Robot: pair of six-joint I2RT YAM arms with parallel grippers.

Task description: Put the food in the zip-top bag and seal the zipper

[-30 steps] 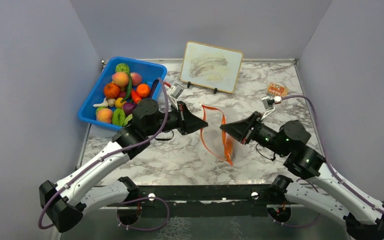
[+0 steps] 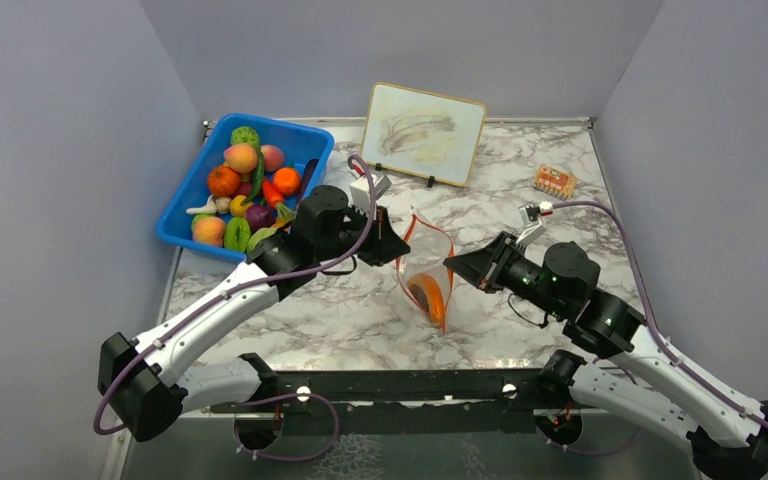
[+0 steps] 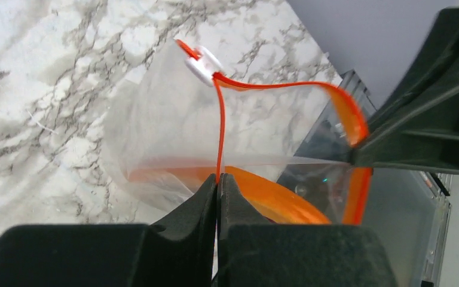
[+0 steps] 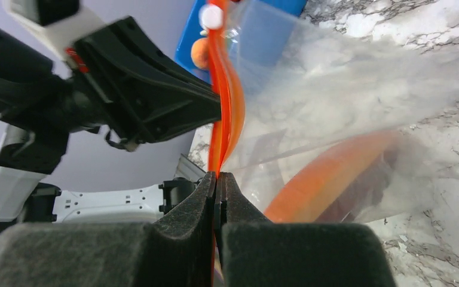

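A clear zip top bag [image 2: 428, 250] with an orange-red rim hangs between my two grippers, its mouth spread open. An orange food piece with a dark side [image 2: 426, 296] lies inside, low in the bag; the right wrist view shows the food [image 4: 329, 176] through the film. My left gripper is closed up with the thin orange rim running between its fingertips. On the opposite side of the mouth, my right gripper is shut with the orange rim between its tips. A white zipper slider [image 3: 204, 64] sits at a corner of the rim.
A blue bin [image 2: 175, 215] full of toy fruit and vegetables stands back left, close to my left arm. A whiteboard [image 2: 420, 135] leans at the back, and a small orange-brown item [image 2: 555, 181] lies back right. Open marble table surrounds the bag.
The bag has swung: its lower end sat further right about a second ago and now hangs below the rim, with the food toward the front. Both grippers have shifted slightly and still hold the rim.
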